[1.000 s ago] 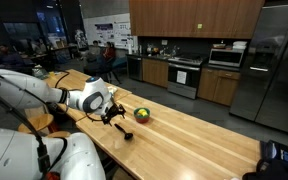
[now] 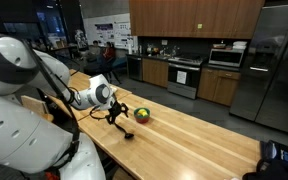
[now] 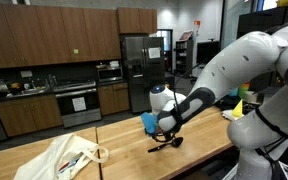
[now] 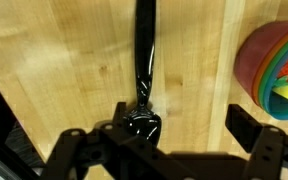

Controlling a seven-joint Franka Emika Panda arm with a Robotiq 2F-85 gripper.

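A black long-handled utensil lies on the wooden tabletop, its handle running away from me in the wrist view and its wider end near my left finger. My gripper is open above the table, with nothing held. In exterior view 1 the gripper hangs just left of and above the utensil. From the other side, in exterior view 2, the utensil shows beneath the arm. Part of its wider end is hidden by the gripper in the wrist view.
A stack of colourful bowls holding red and yellow items stands to the right in the wrist view. White cloth lies on the counter in exterior view 2. Much of the wooden table is bare.
The arm has shifted, with its white upper links now reaching higher and further into exterior view 1. My gripper remains near the utensil, which looks unmoved.
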